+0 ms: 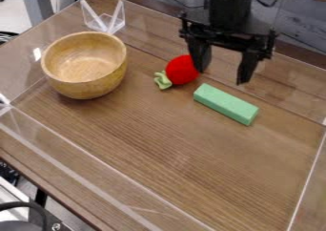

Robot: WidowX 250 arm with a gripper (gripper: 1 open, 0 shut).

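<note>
My dark gripper [223, 53] is at the top centre, above and behind a red round object [182, 68] with a green part [163, 80]. It is open, its fingers pointing down. A mint-green block [226, 103] lies on the wooden table [166, 168] below and in front of the gripper. No held object shows between the fingers.
A light wooden bowl [84, 66] stands at the left. A clear, crinkled object [105, 17] lies behind it. The front and right of the table are free.
</note>
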